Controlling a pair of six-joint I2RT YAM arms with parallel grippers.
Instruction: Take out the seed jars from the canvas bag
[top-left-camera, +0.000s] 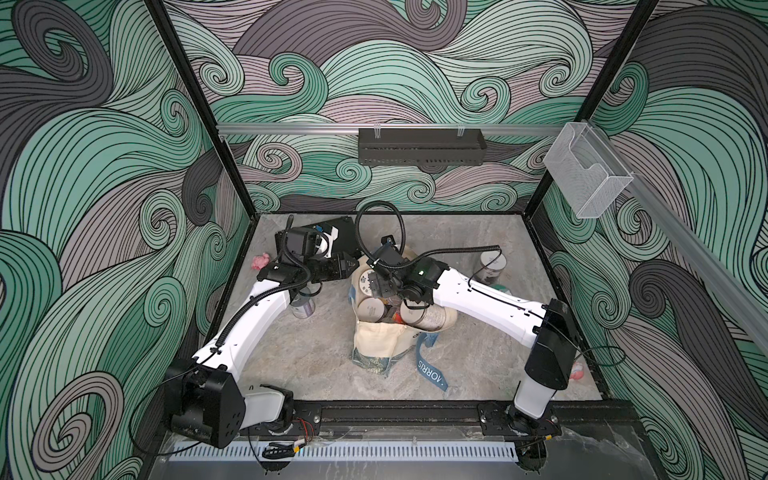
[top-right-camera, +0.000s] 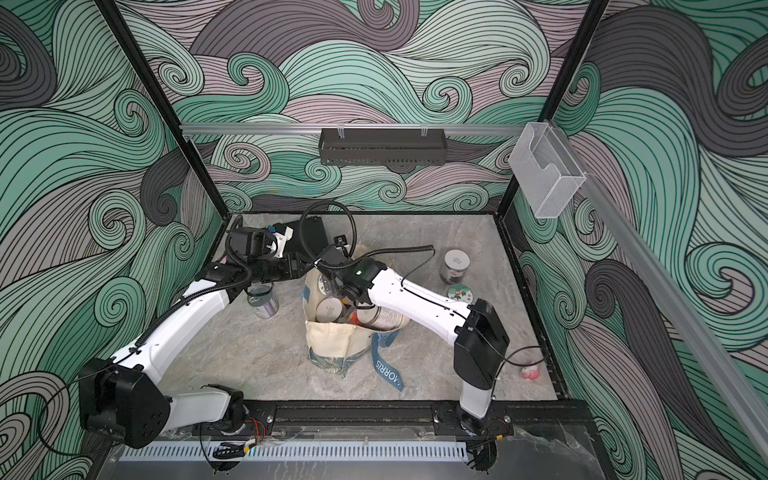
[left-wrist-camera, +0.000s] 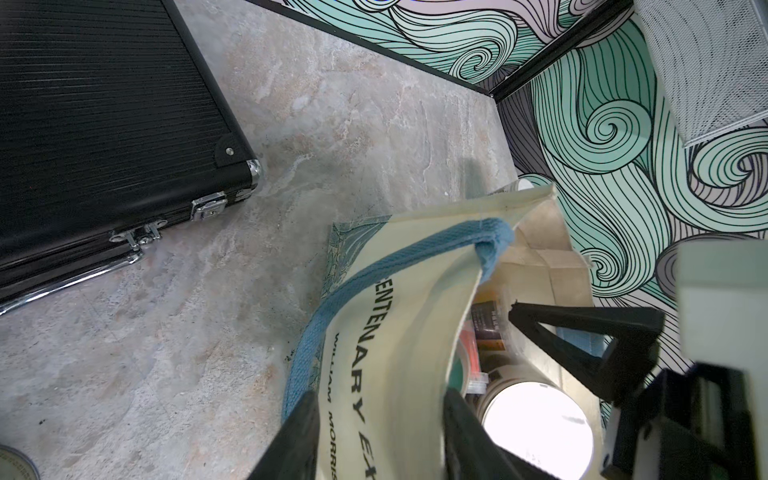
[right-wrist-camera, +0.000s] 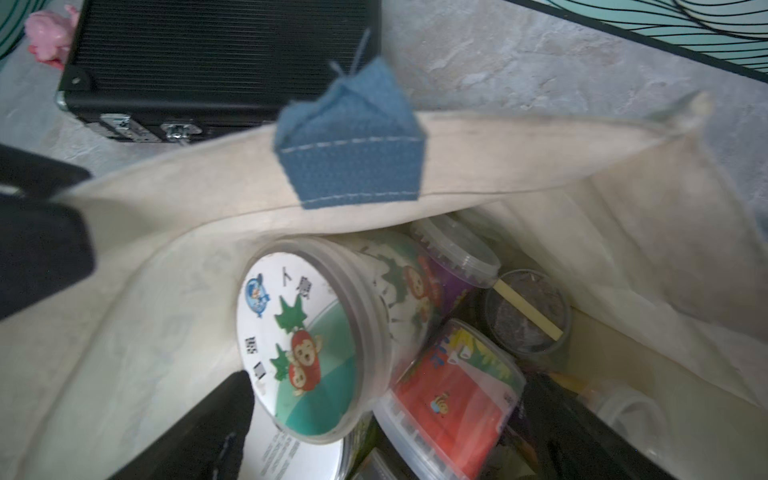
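Note:
The canvas bag stands mid-table, full of jars. My right gripper is open inside its mouth, fingers either side of a white-lidded jar with a monkey picture; a red jar and a purple jar lie beside it. My left gripper hovers at the bag's left wall, its fingers apart; in the top views it is left of the bag's rim, holding nothing visible.
A black case lies at the back left. Jars stand outside the bag at right and left. A pink toy is at the left edge.

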